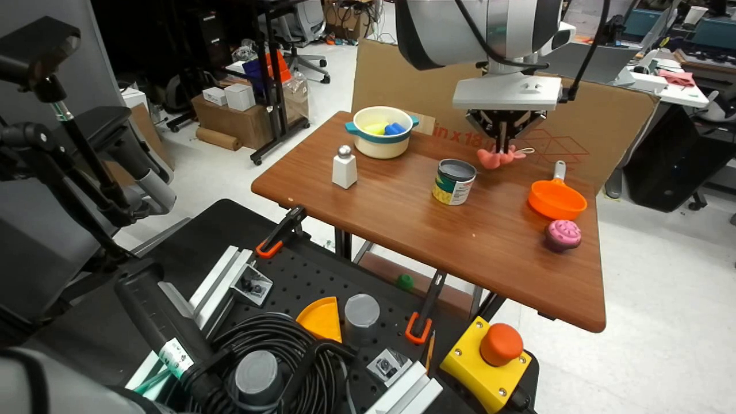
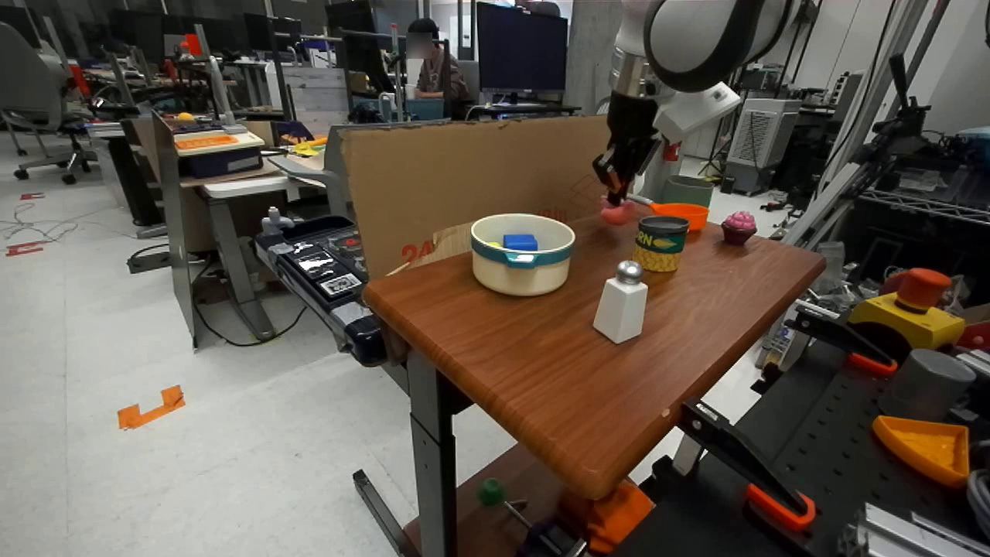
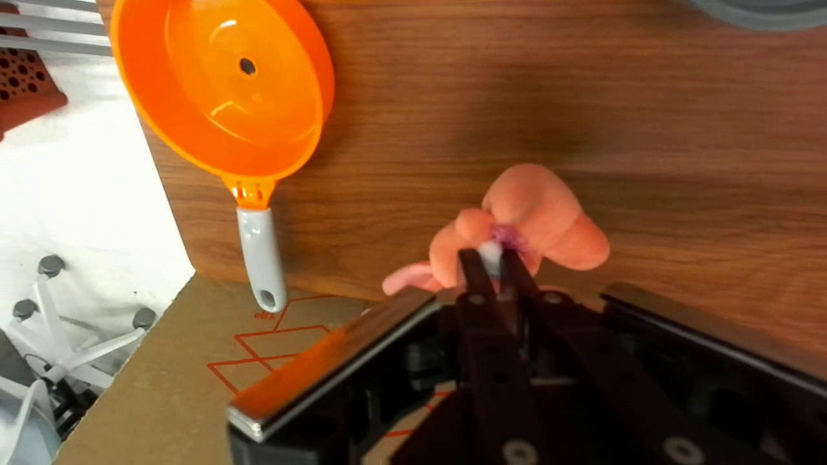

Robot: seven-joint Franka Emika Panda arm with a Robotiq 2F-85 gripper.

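A soft pink-orange toy (image 3: 535, 209) is pinched at its middle between the fingertips of my gripper, which points down. In exterior view 1 the toy (image 1: 491, 159) hangs at the back of the brown table, right of the corn can (image 1: 453, 182) and left of the orange pan (image 1: 557, 199). The gripper (image 1: 503, 146) is shut on it there. Exterior view 2 has the toy (image 2: 614, 213) behind the can (image 2: 660, 244). How far it is above the tabletop is hard to tell.
A cream pot (image 1: 381, 131) with blue and yellow pieces inside stands at the table's back left. A white shaker (image 1: 344, 168) is in front of it, and a pink cupcake (image 1: 563, 235) sits front right. A cardboard sheet (image 1: 428, 83) walls the back edge. The table's front middle is bare.
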